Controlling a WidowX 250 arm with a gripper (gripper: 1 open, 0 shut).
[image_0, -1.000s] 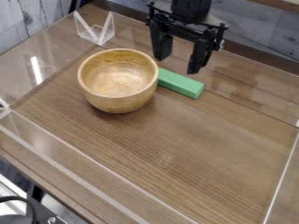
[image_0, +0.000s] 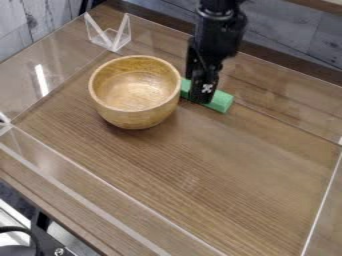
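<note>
A round yellow-tan bowl (image_0: 134, 100) sits on the wooden surface, left of centre. Just right of it lies a green block (image_0: 217, 101), partly hidden by my dark gripper (image_0: 202, 91), which hangs from above beside the bowl's right rim with its fingers low over the block's left part. The gripper looks open; whether the fingers touch the block is unclear.
A clear plastic stand is at the back left. The wooden surface (image_0: 201, 190) is clear in front and to the right. Its edges are at the left and back, with dark cabling at the lower left.
My gripper has turned to a narrower side profile and come down toward the green block, beside the bowl. The bowl and block appear in the same places.
</note>
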